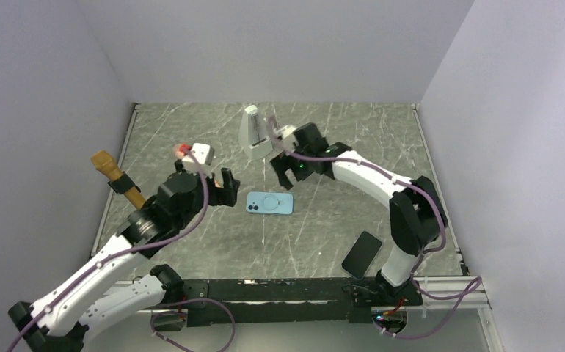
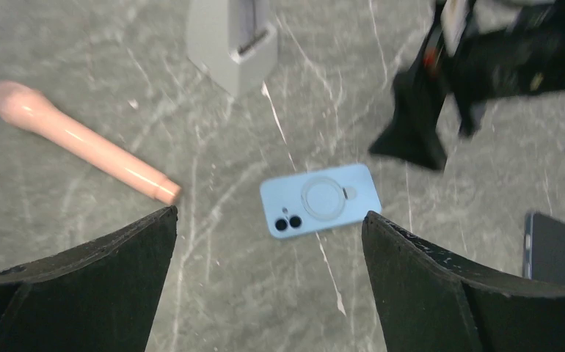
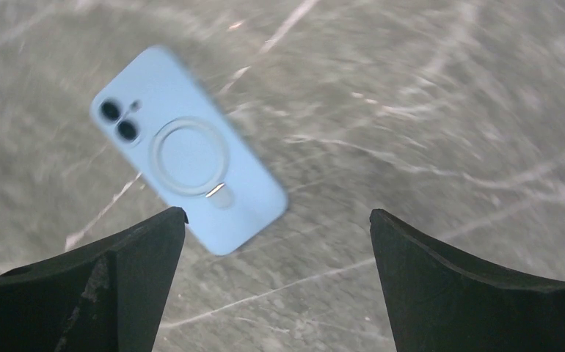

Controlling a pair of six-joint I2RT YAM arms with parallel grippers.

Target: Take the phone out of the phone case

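Note:
The phone in its light blue case (image 1: 269,203) lies flat on the marble table, camera side up, with a ring on its back. My left gripper (image 1: 224,188) hangs open to its upper left; in the left wrist view the phone (image 2: 321,200) shows beyond the wide-apart fingers. My right gripper (image 1: 285,170) is raised above and behind the phone, also open, and its wrist view shows the phone (image 3: 188,150) left of centre. Nothing is between either gripper's fingers.
A dark slab (image 1: 362,254) lies at the front right. A pale pink rod (image 2: 92,143) lies left of the phone, and a white upright object (image 1: 254,132) stands behind it. The right half of the table is mostly clear.

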